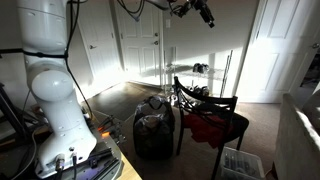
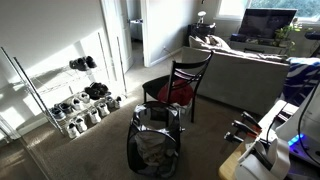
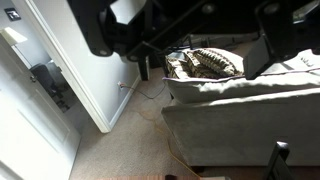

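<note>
My gripper (image 1: 207, 17) is high up at the top of exterior view 1, far above the floor. Across the top of the wrist view its dark fingers (image 3: 262, 60) stand apart, open, with nothing visible between them. A black mesh hamper (image 2: 131, 153) with clothes inside stands on the carpet, well below the gripper. Behind it is a black wooden chair (image 1: 205, 102) with a red cloth (image 1: 203, 130) on its seat. Neither the hamper nor the chair is touched by the gripper.
Shoes (image 2: 78, 126) sit on a rack by the wall. A grey sofa (image 3: 235, 130) with patterned cushions (image 3: 212, 63) stands below the raised arm's camera. A white crate (image 1: 241, 164) lies on the floor near the chair. Open carpet surrounds the hamper.
</note>
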